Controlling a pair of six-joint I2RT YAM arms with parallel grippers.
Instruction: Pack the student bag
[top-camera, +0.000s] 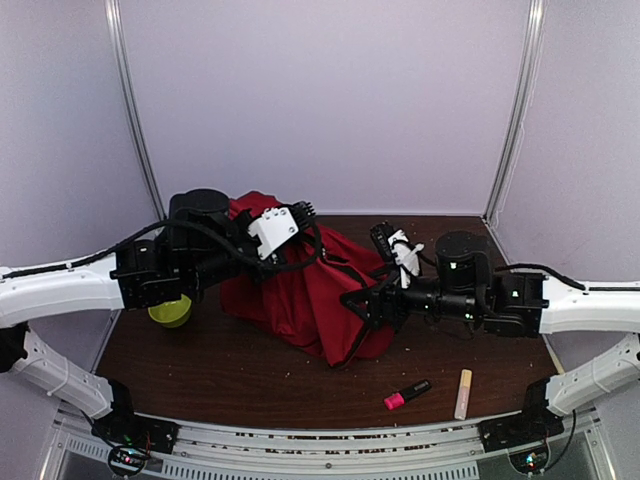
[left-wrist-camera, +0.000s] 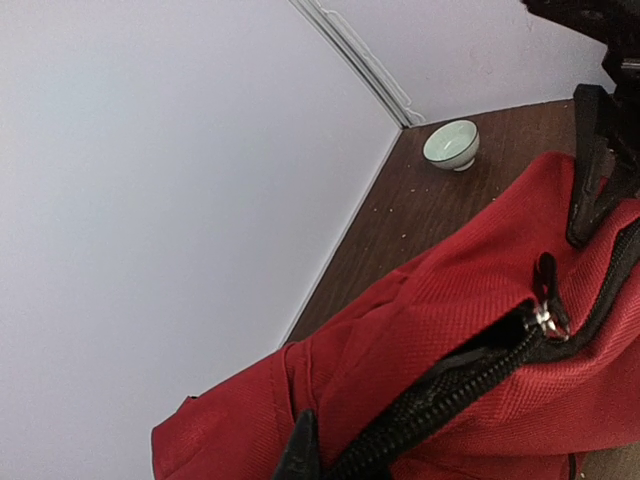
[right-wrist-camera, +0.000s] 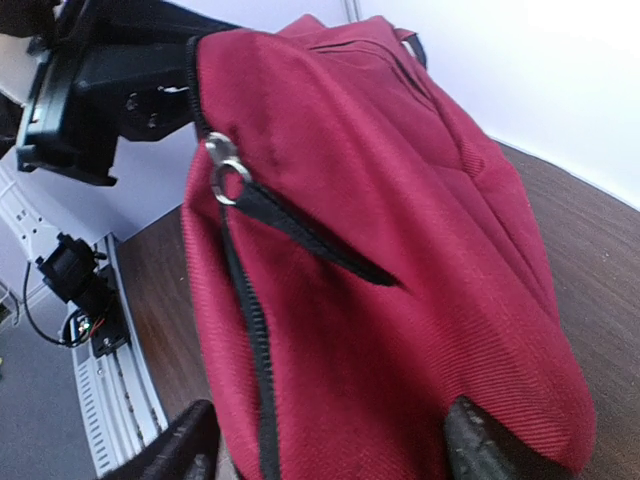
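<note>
The red bag (top-camera: 300, 310) lies in mid-table, its upper part lifted beneath my left arm. In the left wrist view my left gripper is shut on the bag's fabric beside the black zipper (left-wrist-camera: 430, 408), whose mouth gapes a little. My right gripper is open at the bag's right side; red cloth and the zipper edge lie between its blurred fingers. A metal zipper pull (right-wrist-camera: 226, 170) hangs on the front. In front of the bag are a pink-and-black marker (top-camera: 407, 394) and a pale yellow one (top-camera: 463, 394).
A green bowl (top-camera: 171, 313) stands at the left, partly under my left arm. A white bowl (left-wrist-camera: 452, 145) sits near the table's far corner. Bare table (top-camera: 200, 375) shows at the front left. Walls close off the back and sides.
</note>
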